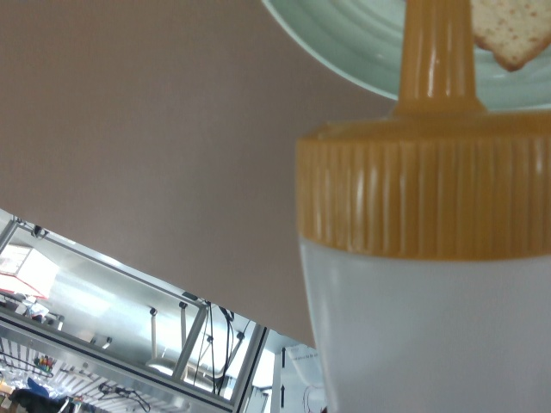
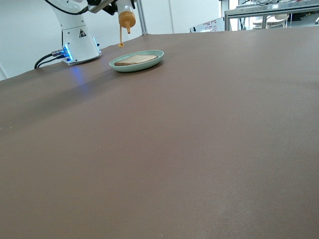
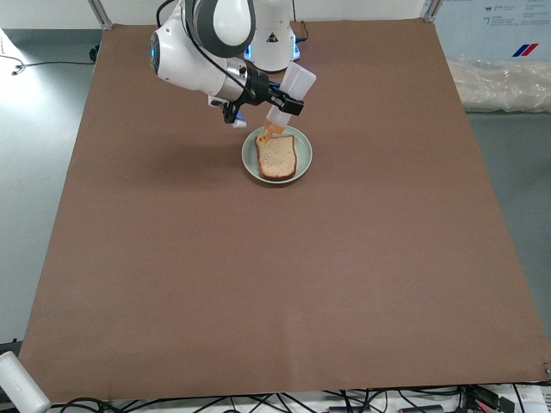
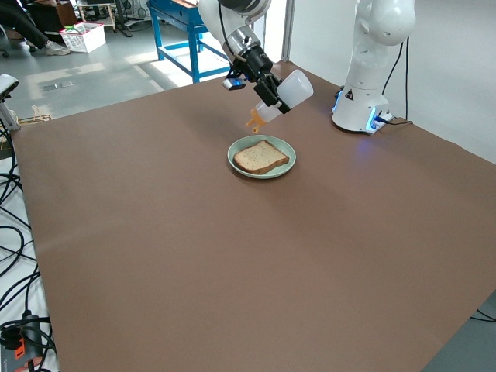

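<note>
A slice of bread (image 3: 276, 160) rests on a pale green plate (image 4: 245, 167), which sits toward the back of the table. Above it my gripper (image 3: 277, 101) is shut on a translucent squeeze bottle (image 4: 294, 90) with an orange cap (image 1: 424, 189), held nozzle down. In the top view a thin orange strand hangs from the bottle beside the nozzle, near the plate. The wrist view shows the bottle up close, with plate and bread partly visible beyond it; my fingers are not visible there.
The brown tabletop (image 3: 284, 284) is bare around the plate. The white robot base (image 4: 356, 108) with cables stands at the back edge, behind the plate. More cables run along another table edge.
</note>
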